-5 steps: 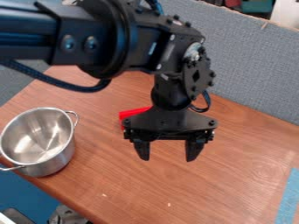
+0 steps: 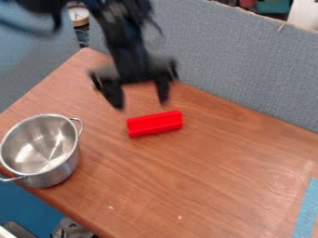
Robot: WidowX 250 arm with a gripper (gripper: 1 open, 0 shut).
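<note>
My black gripper is raised over the back-left part of the wooden table, blurred, its two fingers apart and open with nothing seen between them. A red block lies on the table just below and to the right of it. A steel pot with two handles stands at the table's left edge.
A grey padded panel runs along the back of the table. A blue tape strip is at the right edge. The middle and front of the wooden table are clear.
The arm has swung back and to the left, away from the table's middle, uncovering the red block. The pot has not moved.
</note>
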